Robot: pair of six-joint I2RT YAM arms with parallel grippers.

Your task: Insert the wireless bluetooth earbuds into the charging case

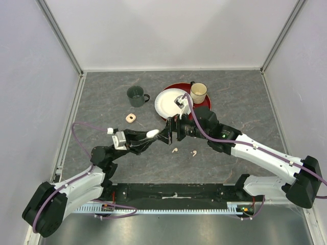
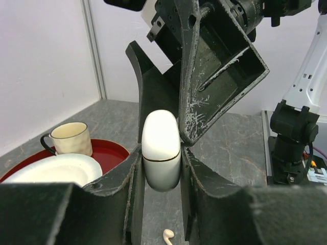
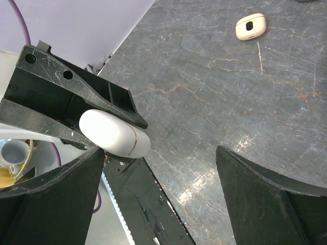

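A glossy white charging case (image 2: 161, 135), its seam dark and lid closed, sits between the fingertips of my left gripper (image 1: 152, 134), which is shut on it above the table. Beside the case, my right gripper stands open with nothing between its fingers. In the right wrist view the white case (image 3: 115, 133) overlaps the edge of the left-hand finger; whether they touch I cannot tell. One small pale earbud lies on the table below the right gripper, the other earbud (image 1: 194, 152) a little to the right.
A second, cream case (image 1: 131, 118) with a dark spot lies on the table to the left. Behind it stands a dark green mug (image 1: 136, 96). A white plate (image 1: 167, 105) and a cream mug (image 1: 198, 93) rest on a red tray (image 1: 207, 103). The right side of the table is clear.
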